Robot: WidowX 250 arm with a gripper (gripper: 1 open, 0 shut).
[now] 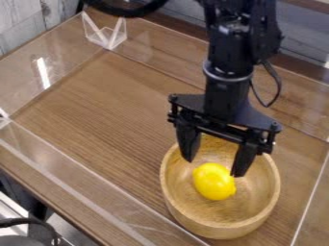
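Observation:
My black gripper [226, 142] hangs over the back half of a round wooden bowl [247, 215], its two fingers spread wide apart, one over the left side and one over the right. A yellow oval object [214, 183], like a lemon or toy, lies in the bowl, below and between the fingers, with nothing held.
The wooden tabletop [90, 125] is largely clear to the left. A small clear wire or plastic holder [106, 29] stands at the back left. A black cable runs at the lower-left corner.

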